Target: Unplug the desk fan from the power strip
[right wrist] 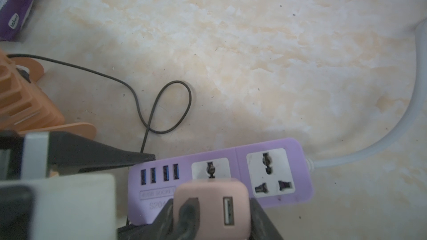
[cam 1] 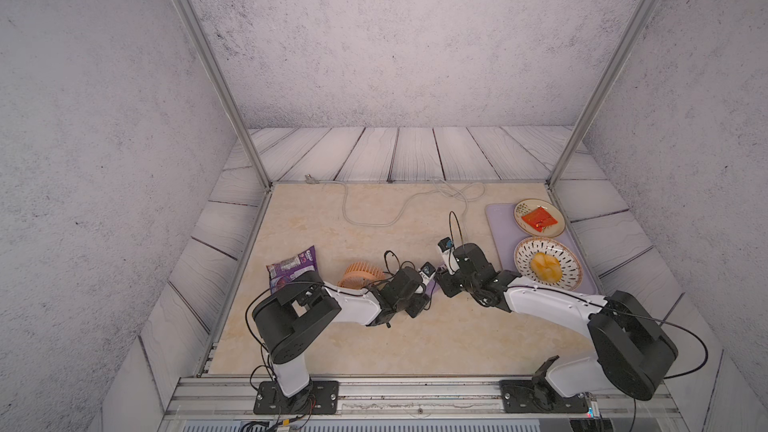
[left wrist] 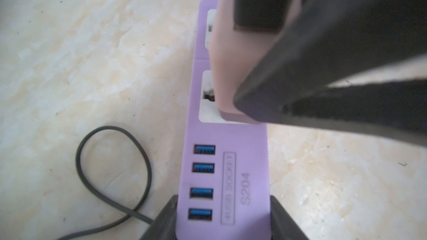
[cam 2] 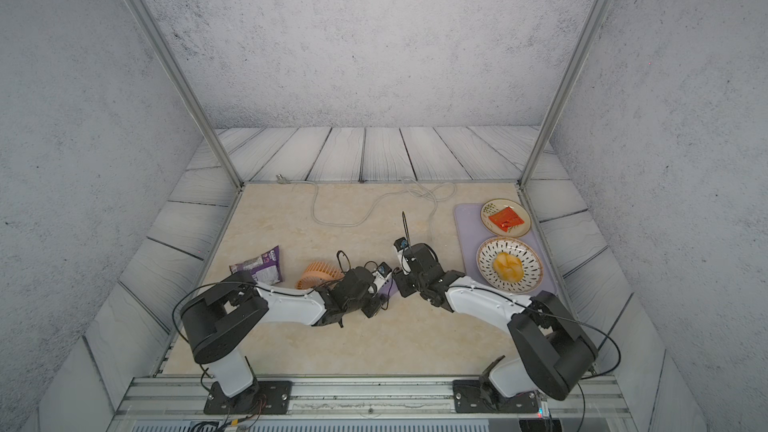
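Observation:
A purple power strip [right wrist: 302, 186] lies on the table with its USB ports facing up. My left gripper is shut across its USB end, one finger along each long side. A pink plug [right wrist: 211, 189] sits over the socket beside those ports, and my right gripper is shut on it. The upper hole of that socket shows; the plug hides the lower ones, so I cannot tell whether its prongs are in. The orange desk fan [cam 1: 360, 273] stands left of the strip, its thin black cable [right wrist: 190, 93] looping towards the strip.
A purple snack bag [cam 1: 302, 261] lies at the left. At the right, two plates with food stand on a lilac board [cam 1: 501, 232]. The strip's pale cord [cam 1: 345, 208] curves over the back of the table. Clear room lies along the front.

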